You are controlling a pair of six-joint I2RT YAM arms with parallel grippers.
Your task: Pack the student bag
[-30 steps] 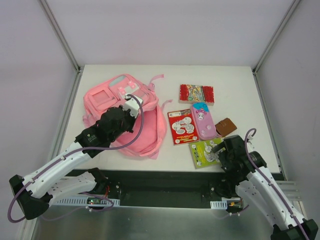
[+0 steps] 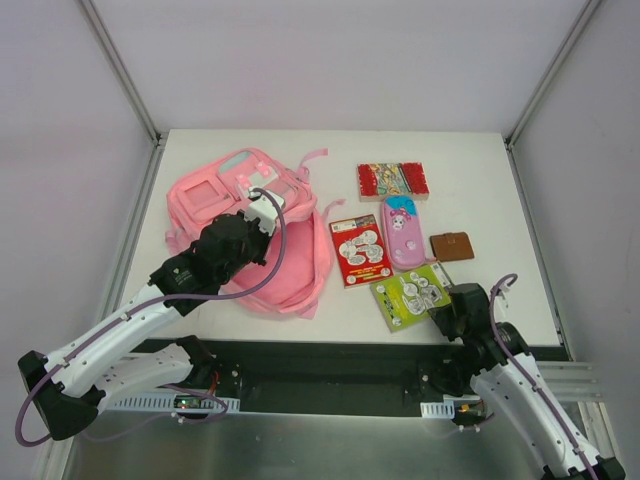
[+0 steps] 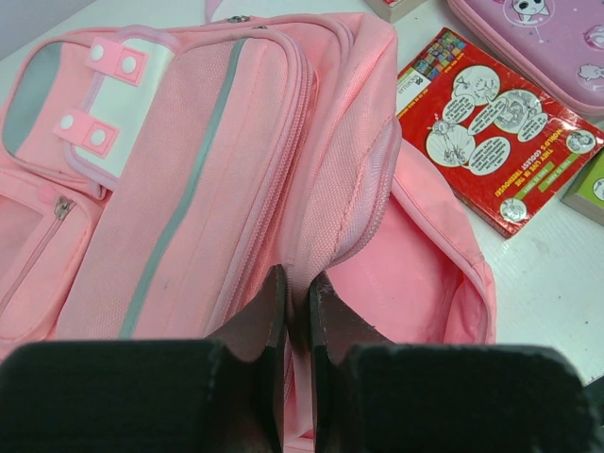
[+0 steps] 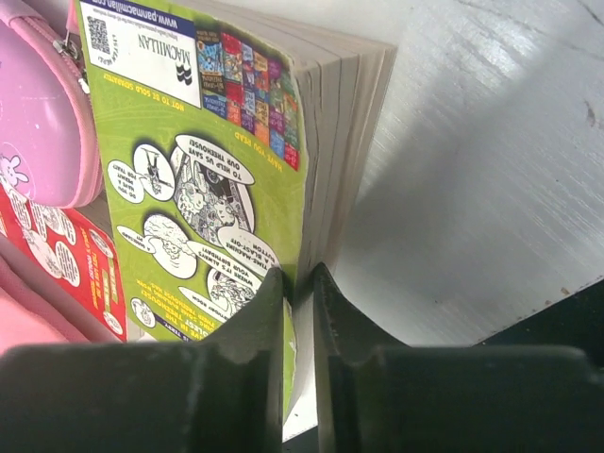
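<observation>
The pink bag (image 2: 290,280) lies open at left. My left gripper is shut on a pink fold of its fabric. My right gripper is at the page edge of the green book (image 2: 405,300), fingers close together on its corner; whether they grip it is unclear. The red book (image 2: 360,250) lies between bag and green book, the pink pencil case (image 2: 402,240) beside it. A brown wallet (image 2: 451,246) lies to the right, another book (image 2: 392,180) at the back.
The white table (image 2: 490,180) is clear at the back right and along the right side. Its front edge runs just below the green book.
The green book has shifted slightly left and toward the back, and has turned. The red book, pencil case and back book have shifted slightly, and the wallet has turned. The left arm is unmoved.
</observation>
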